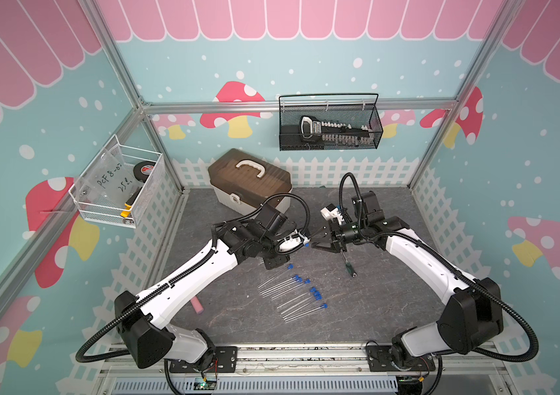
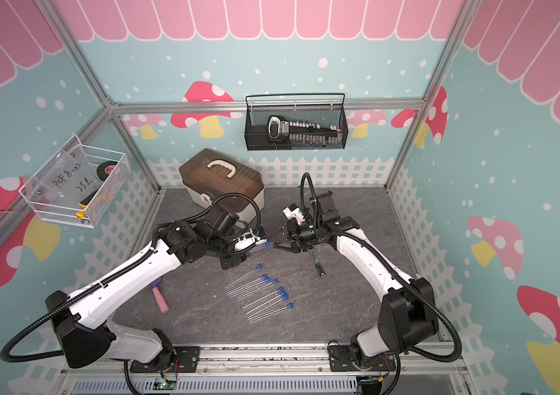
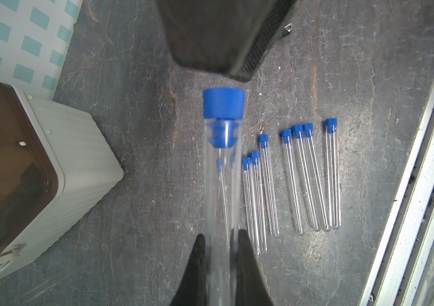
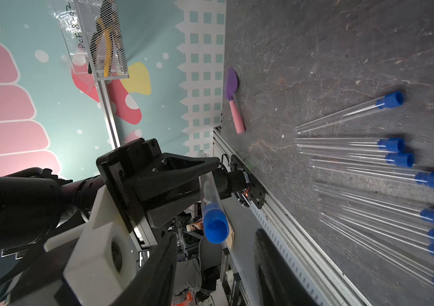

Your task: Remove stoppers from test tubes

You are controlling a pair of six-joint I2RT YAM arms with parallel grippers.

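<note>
A clear test tube (image 3: 222, 199) is gripped upright in the left wrist view, with my left gripper shut on its body. Its blue stopper (image 3: 223, 103) sits in the tube's mouth. In the right wrist view that stopper (image 4: 216, 227) faces the camera, beyond the parted fingers (image 4: 268, 260) of my right gripper. The right gripper (image 1: 317, 239) is open just right of the stopper, apparently holding nothing. One dark right finger (image 3: 217, 40) shows above the stopper. On the table lie several more tubes (image 3: 295, 183), each capped with a blue stopper (image 3: 331, 124).
A brown-lidded toolbox (image 1: 250, 177) stands behind the left arm. A green-handled screwdriver (image 1: 349, 268) lies below the right gripper, and a pink-handled spoon (image 4: 236, 116) at the left. The table's right side is mostly clear.
</note>
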